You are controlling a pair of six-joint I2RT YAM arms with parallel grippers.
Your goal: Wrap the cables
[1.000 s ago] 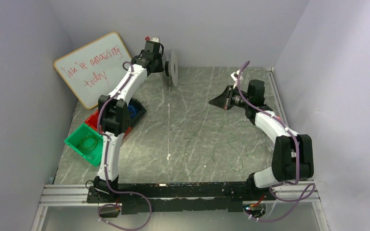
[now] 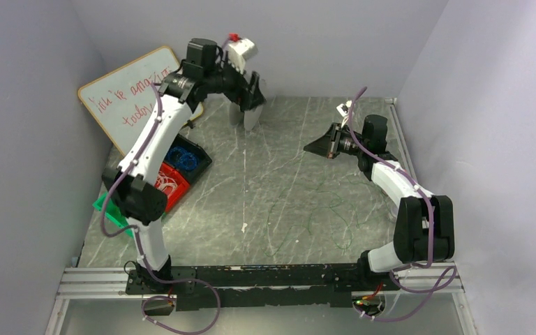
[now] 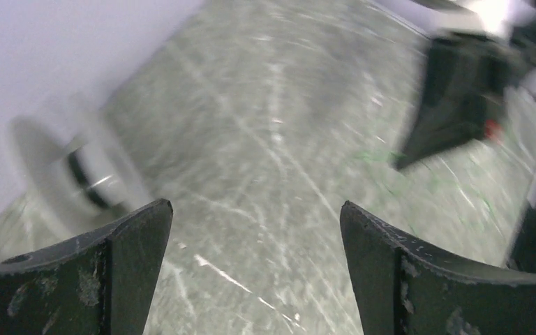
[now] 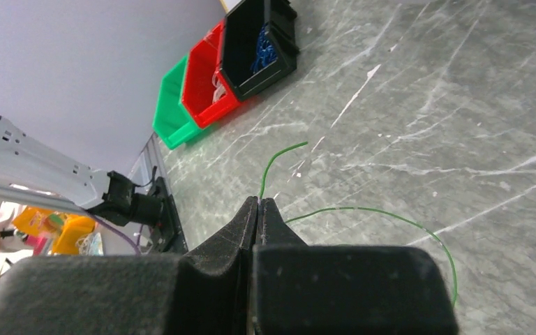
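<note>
A thin green cable (image 2: 335,206) lies loosely looped on the right half of the table, also below my right gripper in its wrist view. A white spool (image 3: 112,160) with a dark hub stands at the back, partly behind my left gripper (image 2: 250,91) in the top view; the left wrist view of it is blurred. My left gripper is open over it, nothing between its fingers. My right gripper (image 2: 308,148) is shut above mid-table; I cannot tell whether the green strand behind its tips touches them.
Black (image 4: 258,77), red (image 4: 199,80) and green (image 4: 171,105) bins with coiled cables line the left side. A whiteboard (image 2: 125,98) leans at the back left. The middle and front of the table (image 2: 265,174) are mostly clear.
My left arm has risen and swung from the left side of the spool toward the right, its gripper now higher and nearer the camera. The right arm is nearly still.
</note>
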